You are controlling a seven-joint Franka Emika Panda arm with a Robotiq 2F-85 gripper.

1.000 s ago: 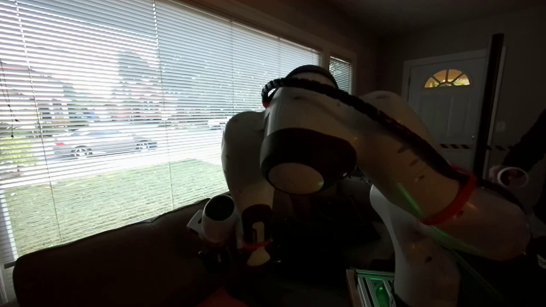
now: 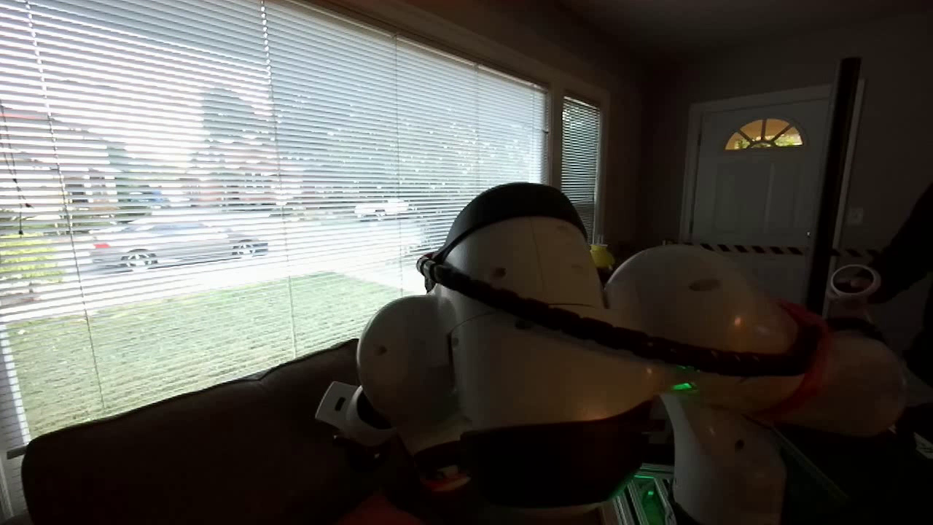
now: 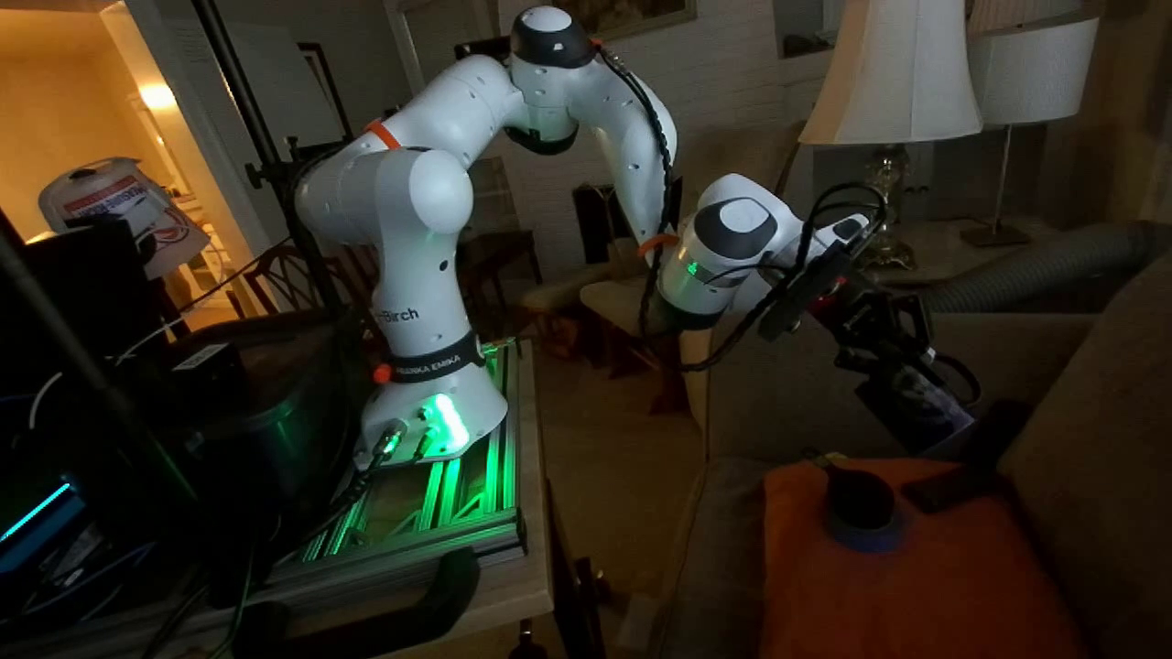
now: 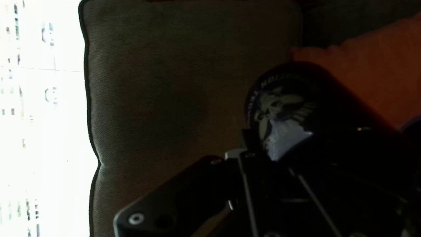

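In the wrist view, a dark cylinder [image 4: 288, 98] with a pale skull print and lettering on its round end lies between my gripper's fingers. My gripper is shut on it; deep shadow hides much of the contact. From the second exterior view, the gripper [image 3: 903, 379] tilts down over the sofa, with the dark cylinder [image 3: 917, 408] held above an orange cushion [image 3: 813, 593]. The first exterior view shows the arm's white links [image 2: 533, 297], while the fingers and cylinder cannot be made out there.
A dark rounded object [image 3: 860, 496] with a bluish base sits on the orange cushion, below the held cylinder. The sofa backrest [image 3: 1110, 439] rises close by on the right. Lamps [image 3: 892, 77] stand behind. A blind-covered window [image 2: 219, 175] lies beyond the sofa.
The arm's upper bend has dropped in the first exterior view, and its links have turned. The wrist housing has shifted slightly left and lower.
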